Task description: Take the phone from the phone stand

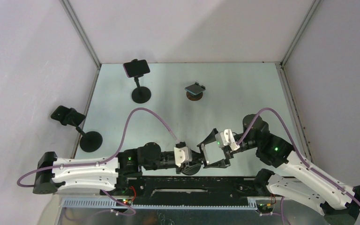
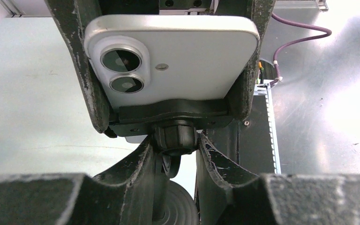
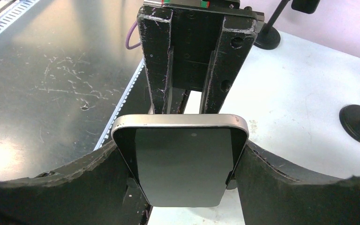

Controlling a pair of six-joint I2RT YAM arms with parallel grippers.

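A silver phone (image 2: 192, 65) shows its back and two cameras in the left wrist view. Its lower part sits behind the black cradle of a phone stand (image 2: 177, 134); whether the cradle still clasps it I cannot tell. My left gripper is shut on the stand's knob just under the cradle. From the other side, my right gripper (image 1: 214, 149) straddles the phone, one finger along each side edge. The dark screen of the phone (image 3: 185, 166) faces the right wrist camera. How firmly those fingers press is not clear.
Two more phone stands (image 1: 140, 95) (image 1: 91, 141) with phones stand at the left of the white table (image 1: 168, 117). A low stand with a device (image 1: 195, 89) is at the back middle. Open table lies at the back right.
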